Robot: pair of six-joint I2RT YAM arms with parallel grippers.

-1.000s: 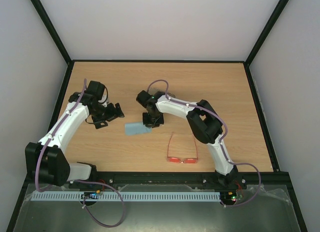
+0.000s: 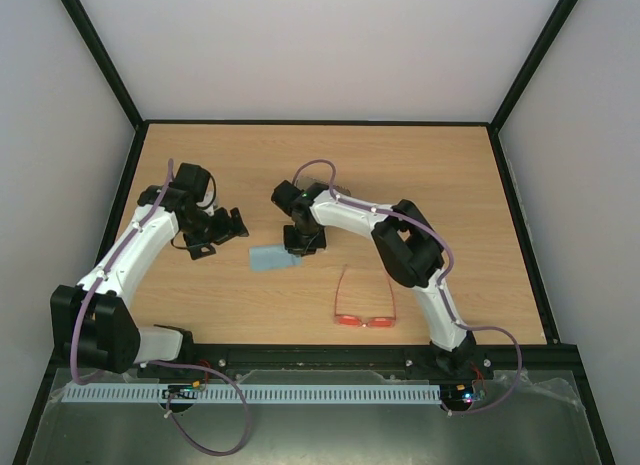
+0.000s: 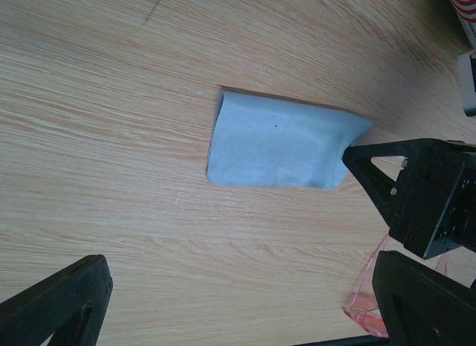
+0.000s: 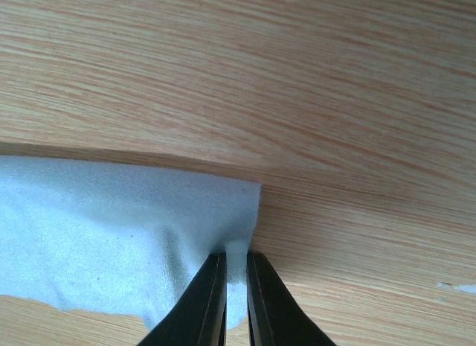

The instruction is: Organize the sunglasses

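A folded light-blue cloth (image 2: 270,258) lies flat on the table, left of the red-framed glasses (image 2: 365,321), whose arms point away from the front edge. Over the cloth's right end is my right gripper, its fingers close together with a narrow gap. A strip of the cloth (image 4: 126,234) shows in that gap and puckers beside the fingers; whether they grip it is unclear. Wide open, my left gripper holds nothing and hovers left of the cloth (image 3: 275,141).
Partly hidden behind the right arm is a grey object (image 2: 333,183). A red-and-white striped item (image 3: 462,7) shows at the left wrist view's upper right corner. The table's back and right side are clear.
My right gripper has shifted very slightly to the left at the cloth's right end. The left arm, cloth and glasses look the same.
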